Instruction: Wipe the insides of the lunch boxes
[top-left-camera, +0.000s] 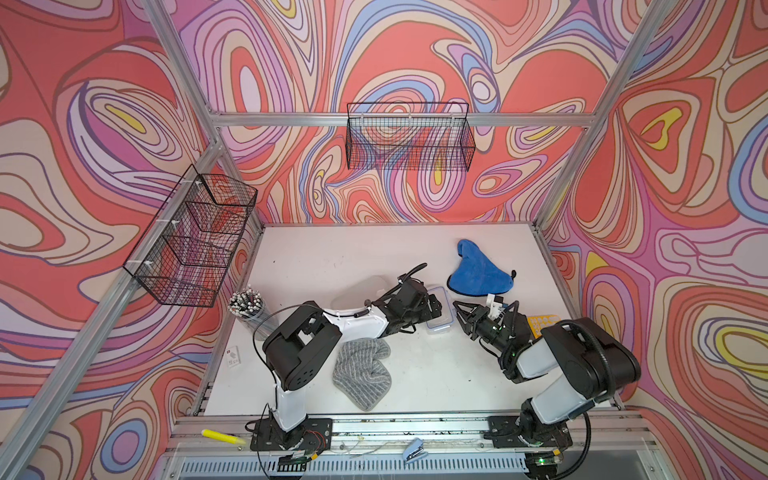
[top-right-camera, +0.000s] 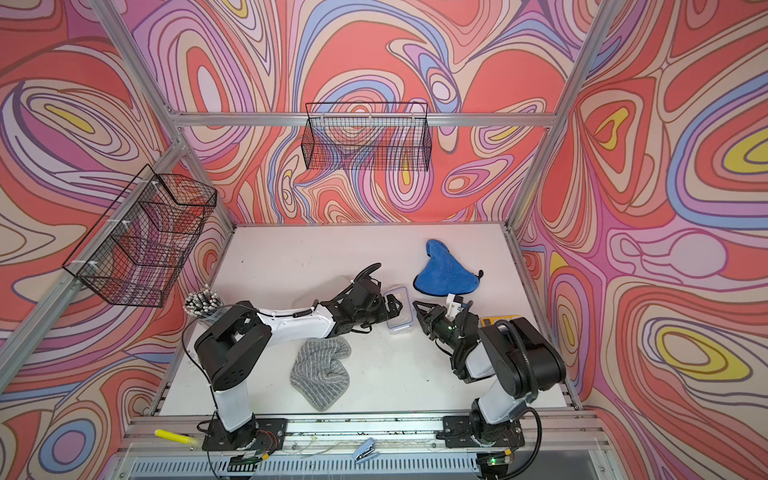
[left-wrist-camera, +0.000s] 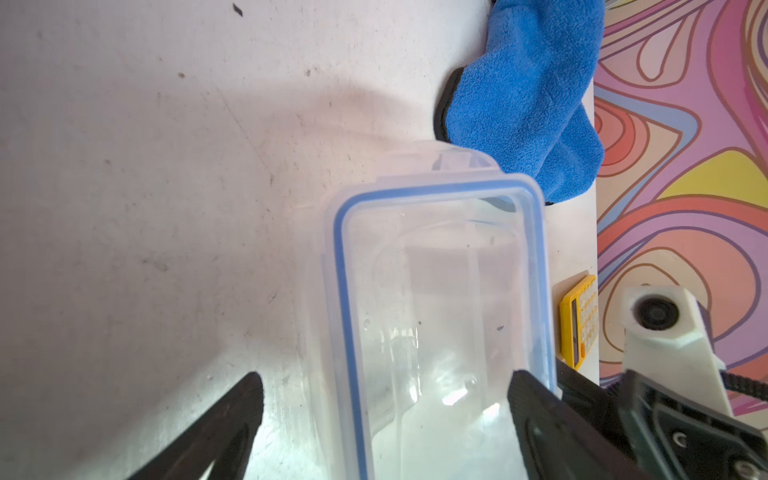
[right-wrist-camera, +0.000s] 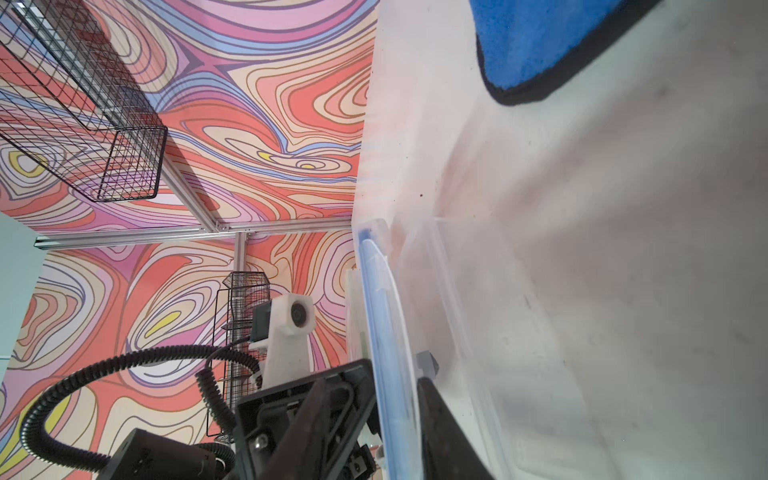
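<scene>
A clear lunch box with a blue-edged top (left-wrist-camera: 436, 320) stands on the white table between my two grippers. My left gripper is over it, fingers wide apart, nothing pinched between them in the left wrist view. From the right side, my right gripper has its parted fingers on either side of the box's blue rim (right-wrist-camera: 388, 344); whether they touch it I cannot tell. A grey striped cloth (top-left-camera: 362, 373) lies crumpled at the front left. Another pale, translucent container (top-left-camera: 364, 292) is partly hidden behind my left arm.
A blue fabric item (top-left-camera: 480, 272) lies behind the box. A yellow calculator (left-wrist-camera: 579, 320) sits at the right, and a pot with white-tipped stems (top-left-camera: 249, 307) at the left. The table is free at the front middle and back left.
</scene>
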